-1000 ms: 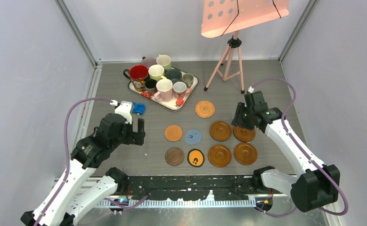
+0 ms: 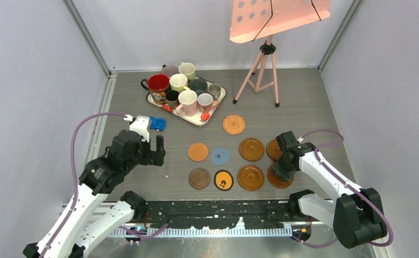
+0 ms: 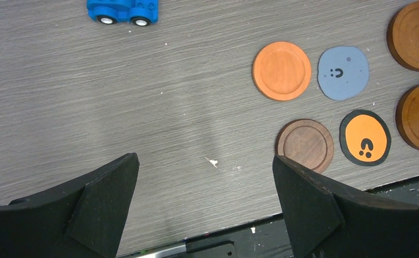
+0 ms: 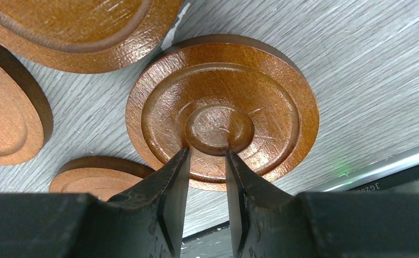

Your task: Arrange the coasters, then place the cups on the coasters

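Note:
Several cups, among them a pink cup (image 2: 187,101) and a red cup (image 2: 158,86), stand together on a tray (image 2: 197,122) at the back left. The coasters lie flat in front of it: an orange one (image 2: 198,151), a blue one (image 2: 220,156), several brown wooden ones (image 2: 250,178) and a patterned one (image 2: 233,124). My right gripper hovers over the front-right wooden coaster (image 4: 220,99), its fingers part open with a narrow empty gap. To the left, my left gripper is wide open above bare table, holding nothing.
A small blue toy car (image 2: 157,123) sits between the left arm and the tray. The pink stand (image 2: 263,70) rises at the back right. Grey table is bare between the tray and the stand's legs.
From beside the back-right wooden coasters, my right gripper has swung down towards the front, over the front-right one. The left arm is nearly still; cups and coasters stay put.

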